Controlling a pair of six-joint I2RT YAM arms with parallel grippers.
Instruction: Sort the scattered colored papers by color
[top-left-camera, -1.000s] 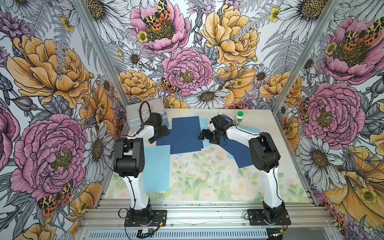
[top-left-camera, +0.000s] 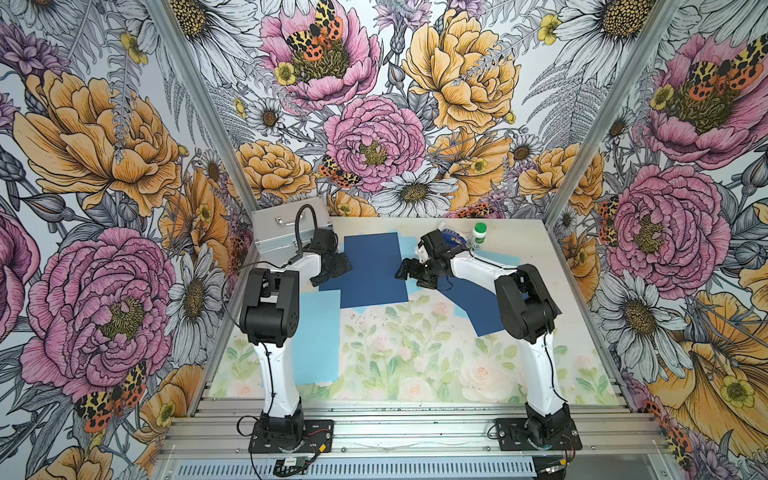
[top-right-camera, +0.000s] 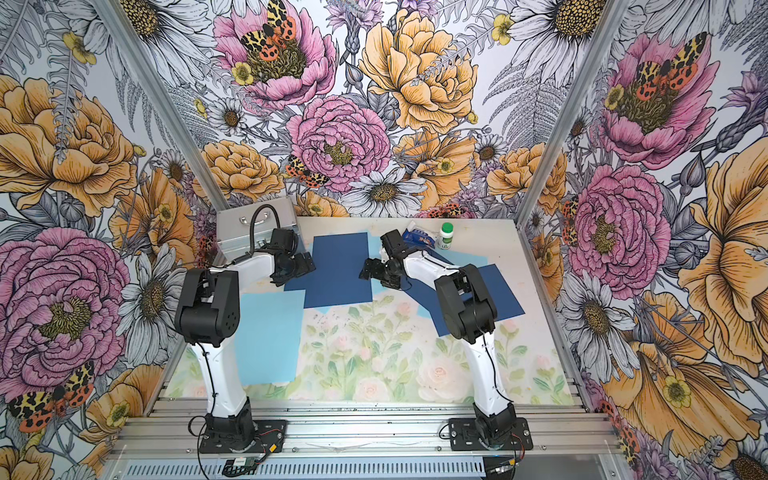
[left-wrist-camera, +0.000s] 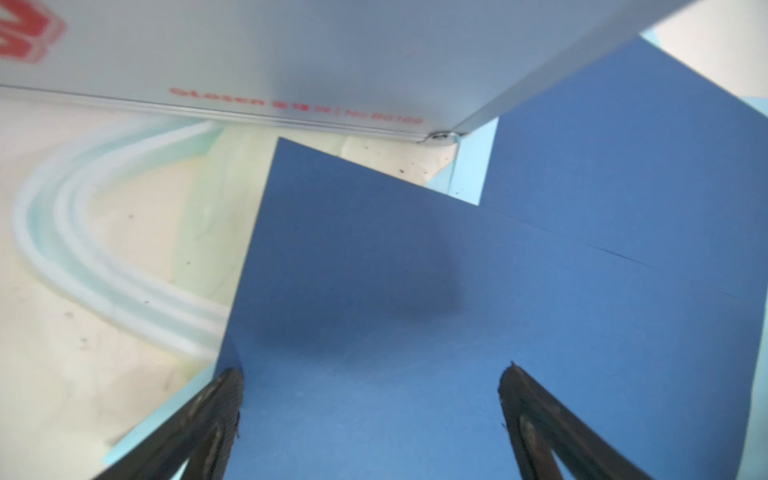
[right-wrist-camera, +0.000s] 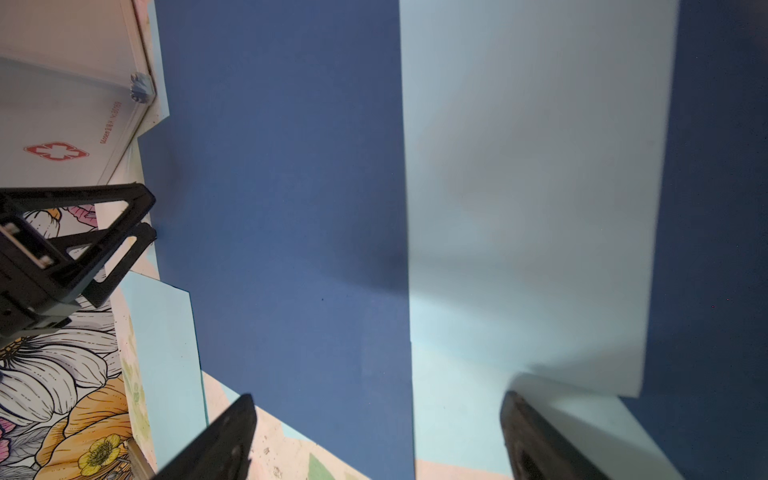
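Dark blue sheets (top-left-camera: 372, 268) overlap at the back middle of the table, and one sheet's corner (left-wrist-camera: 320, 208) sticks out to the left beside the metal case. Over that part hovers my left gripper, open and empty. More dark blue sheets (top-right-camera: 496, 288) lie at the right, partly under the right arm. Light blue sheets show at the front left (top-left-camera: 317, 344), between the two dark blue groups (right-wrist-camera: 536, 184) and at the back right (top-right-camera: 472, 258). My right gripper is open above the gap between the dark blue groups, with nothing between its fingers.
A metal case (top-left-camera: 292, 216) stands at the back left, close to my left gripper. A blue packet (top-right-camera: 418, 237) and a green-capped bottle (top-left-camera: 479, 233) stand at the back right. The flowered front middle of the table is bare.
My left arm has moved right and a little backward over the dark blue sheets. The stepped lower-right edge of the middle dark blue group is now even. The right arm stays almost still.
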